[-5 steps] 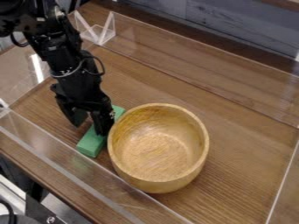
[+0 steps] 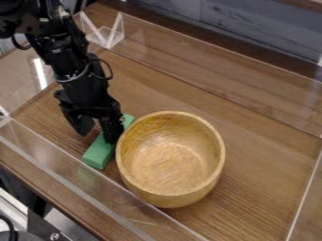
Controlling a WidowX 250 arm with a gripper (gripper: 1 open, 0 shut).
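Note:
The black robot arm reaches down from the upper left, its gripper (image 2: 94, 125) low over a green block (image 2: 98, 155) on the wooden table. The gripper's fingers are dark and partly blend together; they sit at the upper part of the block, and whether they touch it is unclear. Right beside the block is a large yellow bowl (image 2: 171, 174), empty.
The wooden table (image 2: 214, 66) is clear behind and right of the bowl. A clear plastic piece (image 2: 105, 30) stands at the top left. A clear edge runs along the lower left.
The gripper has shifted very slightly. The block and bowl look unchanged.

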